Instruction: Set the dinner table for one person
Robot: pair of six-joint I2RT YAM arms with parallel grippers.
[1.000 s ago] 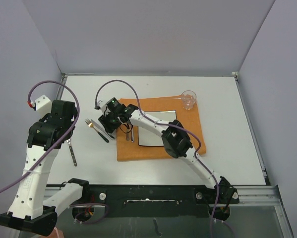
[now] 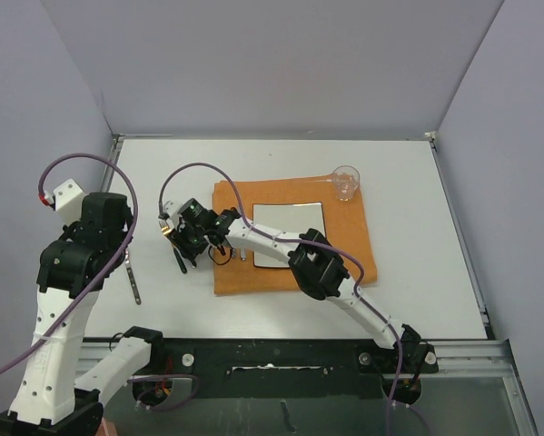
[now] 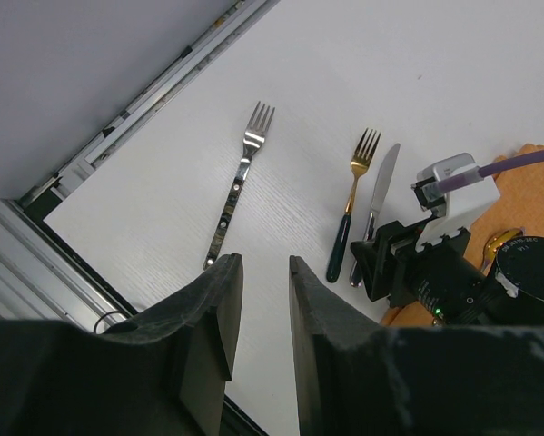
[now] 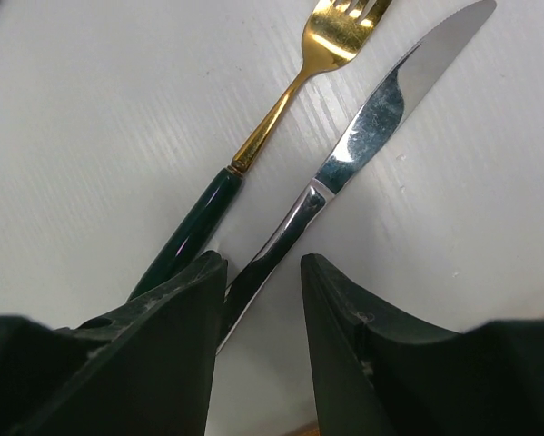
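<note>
My right gripper is low over the silver knife (image 4: 371,127), its fingers part open either side of the handle. A gold fork (image 4: 331,41) with a dark green handle lies beside the knife. My left gripper is part open and empty, above the table; a fork with a patterned handle (image 3: 231,209) lies beyond its fingertips. A white square plate (image 2: 285,214) sits on the orange placemat (image 2: 244,286), partly hidden by the right arm, with a spoon (image 3: 497,243) to its left. A glass (image 2: 346,182) stands at the mat's top right corner.
The white table (image 2: 417,245) is clear on the right and along the back. Metal rails (image 2: 462,236) and walls border it. The right arm spans the middle of the placemat.
My right gripper has moved left from near the mat's edge down onto the knife by the gold fork. The left arm has shifted slightly toward the front left.
</note>
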